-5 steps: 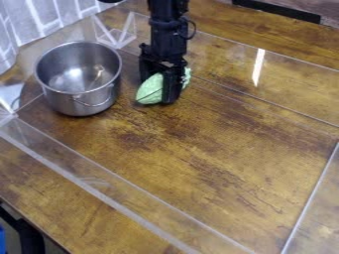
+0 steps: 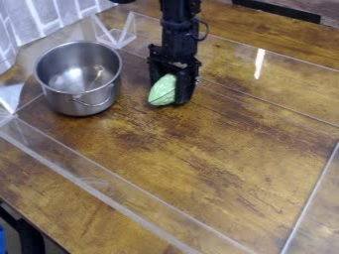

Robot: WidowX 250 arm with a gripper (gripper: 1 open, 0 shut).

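Note:
A pale green object [image 2: 165, 91] lies on the wooden table just right of a steel pot [image 2: 77, 67]. My black gripper [image 2: 172, 77] comes down from the top centre and is over the green object, covering its right part. Whether the fingers are open or shut on it cannot be seen clearly.
The wooden table [image 2: 232, 164] is clear to the right and in front, with clear low edging near the right and lower left. A small white item [image 2: 11, 96] sits at the far left beside the pot.
The gripper has shifted slightly, and less of the green object shows on its right side than before.

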